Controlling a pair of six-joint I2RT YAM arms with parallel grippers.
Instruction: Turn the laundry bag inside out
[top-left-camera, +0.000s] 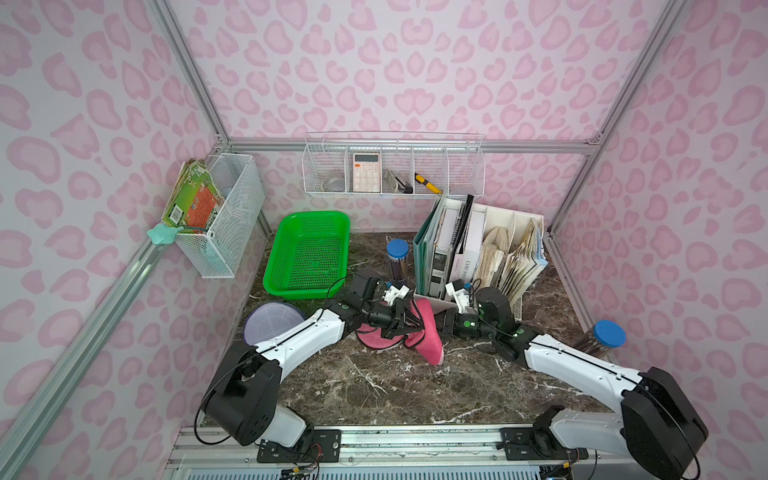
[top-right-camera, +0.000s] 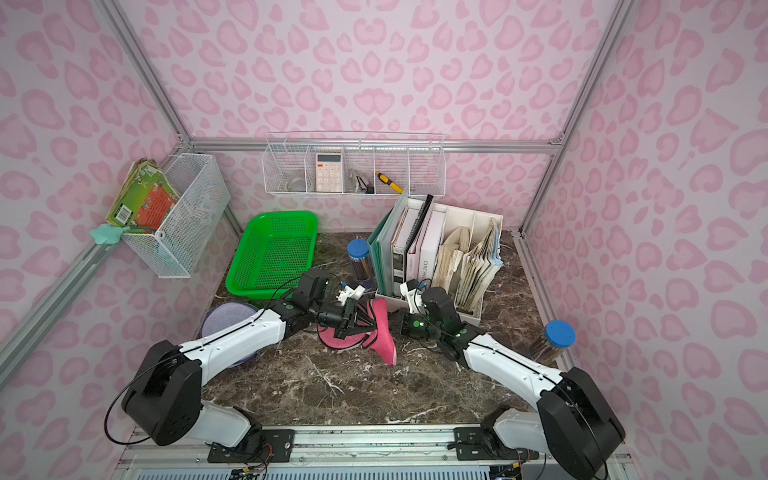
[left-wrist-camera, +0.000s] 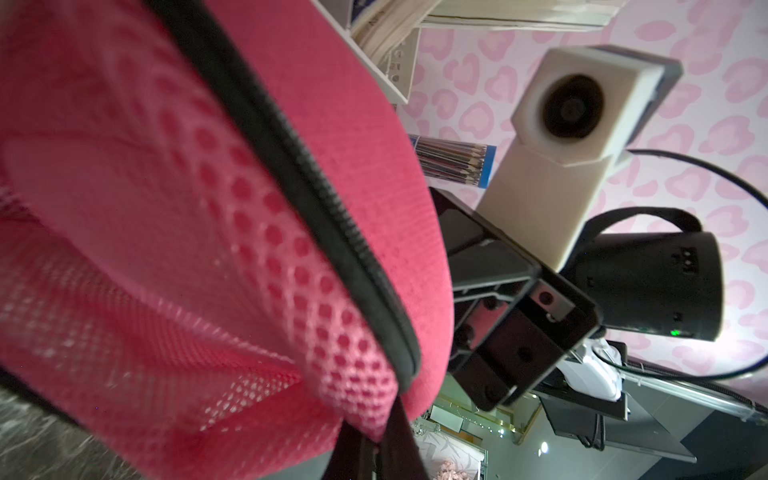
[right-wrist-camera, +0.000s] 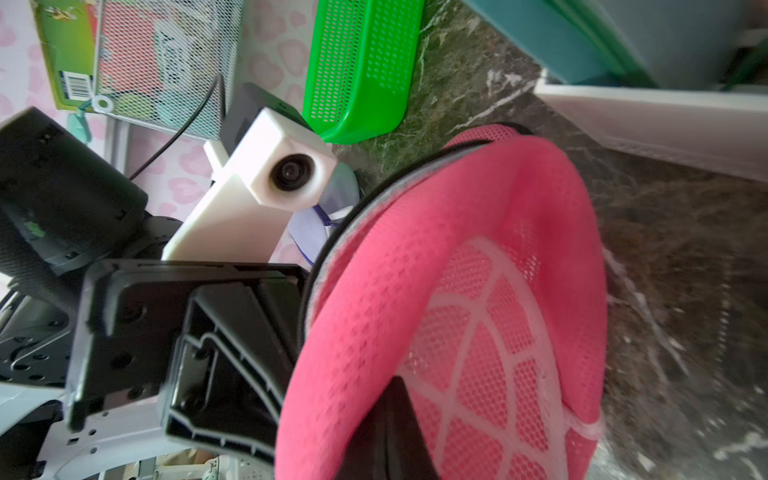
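Observation:
The pink mesh laundry bag hangs bunched above the counter between both grippers, its lower end hanging down. My left gripper is shut on its edge, right by the dark zipper; mesh folds spread from that pinch. From the right side, my right gripper reaches up against the bag, its dark fingers lying close together over the pink cloth. Whether these fingers grip any fabric is not clear. In the right wrist view, a mesh panel of the bag faces the camera, with its pale ribs visible.
Behind the arms stand a green basket, a jar with a blue lid and a white file holder packed with papers. A round lilac item lies at left. The front counter is clear.

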